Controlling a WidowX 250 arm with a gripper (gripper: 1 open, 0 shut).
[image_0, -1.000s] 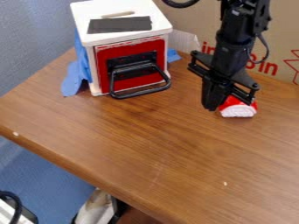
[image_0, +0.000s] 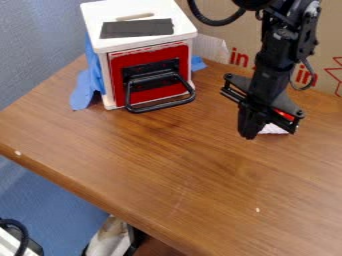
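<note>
The black arm's gripper (image_0: 251, 122) hangs low over the right rear of the wooden table (image_0: 147, 180). A red and white object (image_0: 275, 129) lies just behind and right of it, mostly hidden by the gripper. Whether the gripper is open, shut or holding that object is not clear.
A white and red box (image_0: 124, 30) with a black wire handle stands at the back left on a blue cloth (image_0: 83, 88). A cardboard panel rises behind. The front and middle of the table are clear.
The gripper has shifted slightly right and lower, toward the red and white object, which is now more hidden behind it.
</note>
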